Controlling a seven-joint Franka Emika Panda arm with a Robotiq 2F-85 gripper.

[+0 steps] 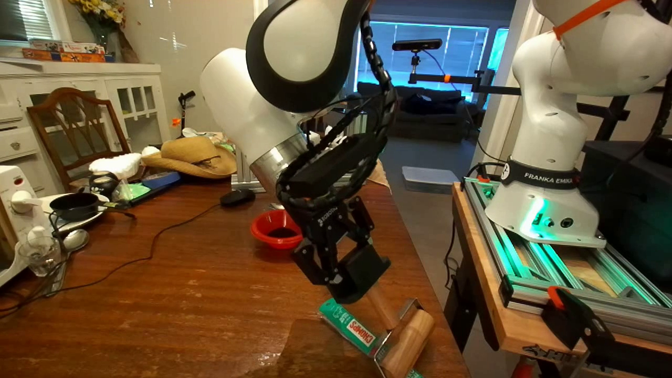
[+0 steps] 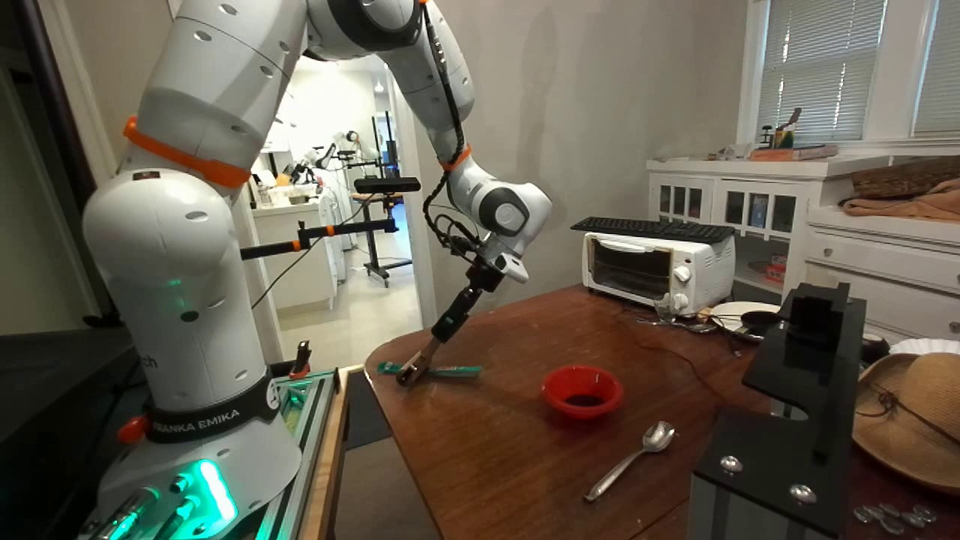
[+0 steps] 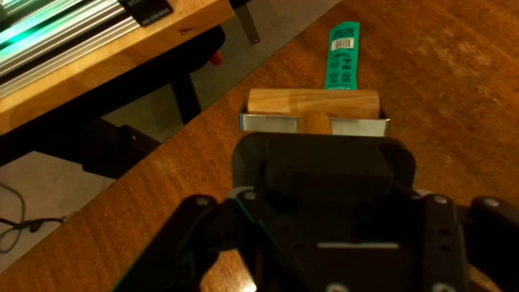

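Note:
My gripper is shut on the handle of a wooden roller, holding it at a slant with the roller end low. In exterior view 2 the roller is down by the table's far-left corner, at the green packet. From the wrist, the roller's cylinder and metal frame show beyond the dark gripper, which hides most of the handle. The green packet sticks out past the cylinder, flat on the table. In exterior view 1 the packet is partly covered by the roller.
A red bowl stands on the table, with a metal spoon near it. The table's edge runs close to the roller. A white toaster oven stands at the far side. Much of the tabletop is bare.

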